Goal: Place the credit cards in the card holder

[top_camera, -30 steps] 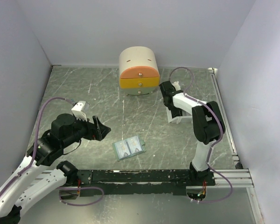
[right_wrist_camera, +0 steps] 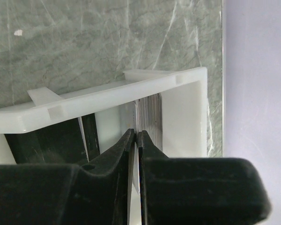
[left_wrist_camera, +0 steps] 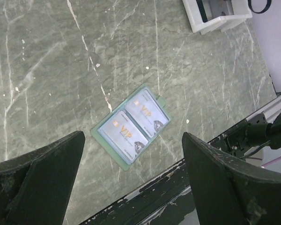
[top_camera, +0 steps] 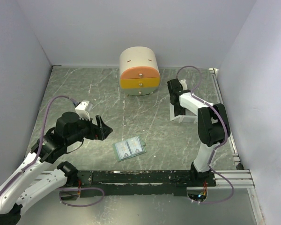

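Observation:
A white tray holding cards (right_wrist_camera: 182,76) sits at the right of the table, largely under the right arm in the top view. My right gripper is inside it, shut on a thin silver card at the edge of a stack of cards (right_wrist_camera: 152,117). Two white VIP cards (top_camera: 129,147) lie on a green card holder (left_wrist_camera: 104,141) at the front middle. My left gripper (top_camera: 103,126) hangs open to the left of the holder, nothing between its fingers.
A rounded drawer box (top_camera: 139,75) in orange, yellow and green stands at the back middle. The middle and left of the table (top_camera: 93,89) are mostly clear. A wall borders the right side.
My right gripper and arm have shifted a little to the right, the white tray apparently with them. The left arm has moved very slightly.

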